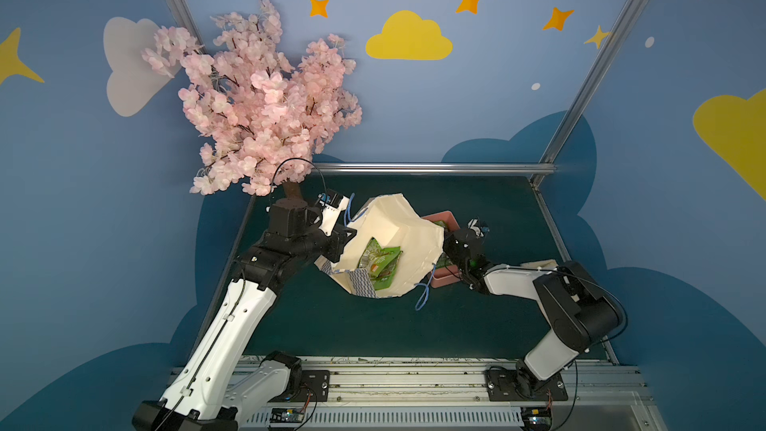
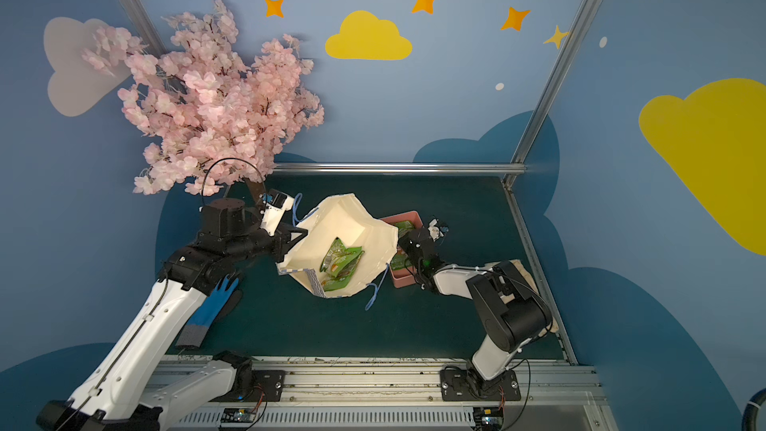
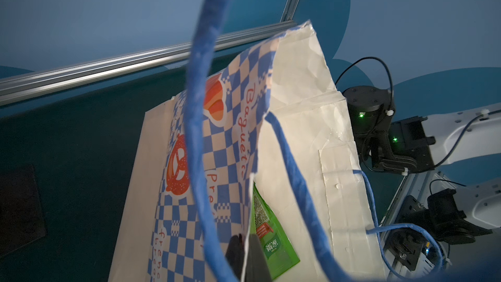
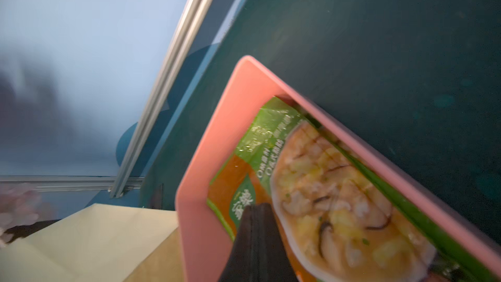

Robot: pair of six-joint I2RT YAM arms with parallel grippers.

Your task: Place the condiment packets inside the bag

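The paper bag (image 1: 403, 227) lies mouth-up at the table's middle, with green packets (image 1: 383, 263) inside. My left gripper is shut on the bag's rim, which passes between its fingers; a green packet (image 3: 272, 240) shows past the edge. Just right of the bag sits the pink bin (image 4: 203, 169), partly covered by my right arm. Within it lies a green and orange packet (image 4: 334, 177) with a food picture. Over that packet my right gripper is shut, nothing visible between its fingers. Contact with the packet cannot be told.
Blue handle cords (image 3: 201, 141) loop off the bag near the left wrist. A blue glove (image 2: 209, 315) lies at the left, a pale glove (image 2: 522, 271) at the right behind the arm. Pink blossoms (image 1: 263, 95) rise at the back left. The front table is bare.
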